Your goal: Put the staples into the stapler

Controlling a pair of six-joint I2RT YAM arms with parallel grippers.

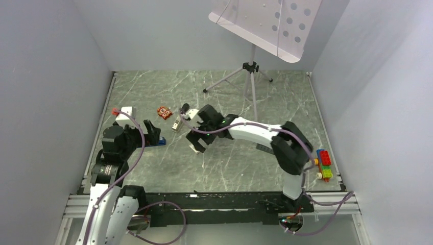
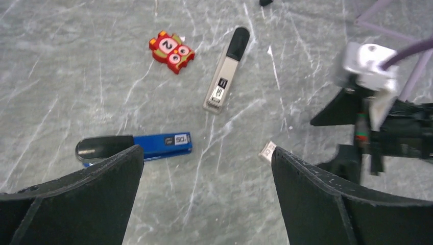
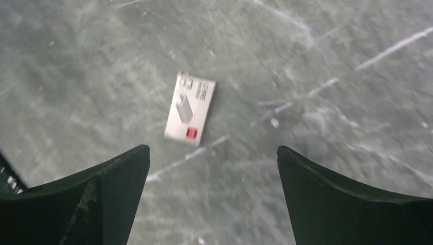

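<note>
A small staple box (image 3: 191, 109) lies on the marble table, below my open right gripper, with a grey staple shape printed on its top. A blue stapler with a black top (image 2: 161, 145) lies at the left, below my open left gripper. A second, silver stapler with a black end (image 2: 222, 76) lies farther back. In the top view both arms partly cover these things.
A red owl toy (image 1: 164, 112) sits at the back left. A tripod stand (image 1: 252, 81) fills the back middle. A dark mat (image 1: 264, 148) and toy bricks (image 1: 325, 162) are at the right.
</note>
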